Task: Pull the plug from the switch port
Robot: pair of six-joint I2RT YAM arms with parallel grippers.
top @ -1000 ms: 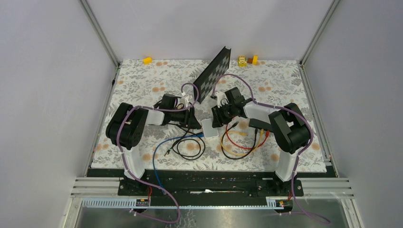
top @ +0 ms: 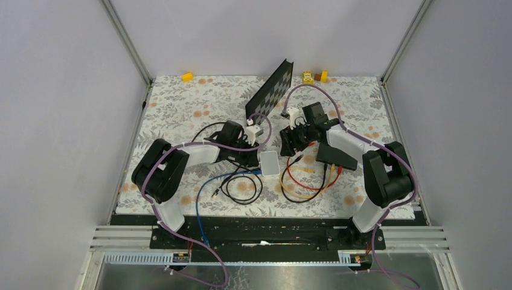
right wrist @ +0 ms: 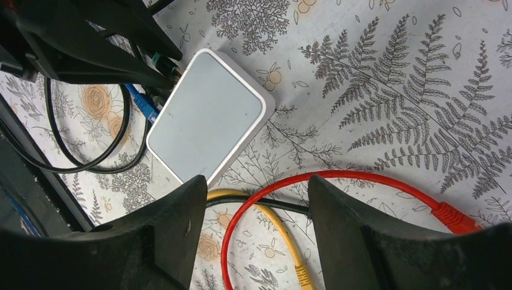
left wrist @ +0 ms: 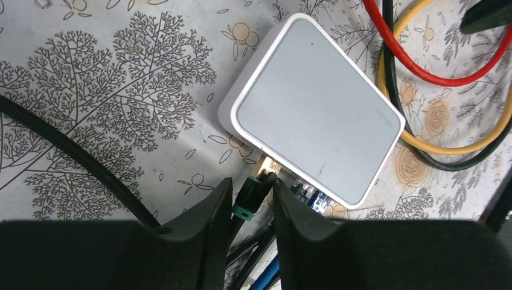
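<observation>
The grey-topped white switch box [top: 269, 163] lies mid-table, with cables in one side. In the left wrist view my left gripper has its fingertips at a black plug [left wrist: 253, 196] with a teal band, beside a gold connector at the box [left wrist: 317, 106]; whether it grips the plug is unclear. A blue plug [right wrist: 145, 104] sits alongside. My right gripper is open over the red, yellow and black cables, near the box's other side, with nothing held.
A checkered board [top: 269, 90] stands behind. A dark flat case [top: 336, 158] lies right. Small yellow objects [top: 307, 78] are at the back. Loose cable loops [top: 241, 199] lie in front.
My left gripper and the box have shifted slightly right. My right gripper has moved back and to the right, off the box.
</observation>
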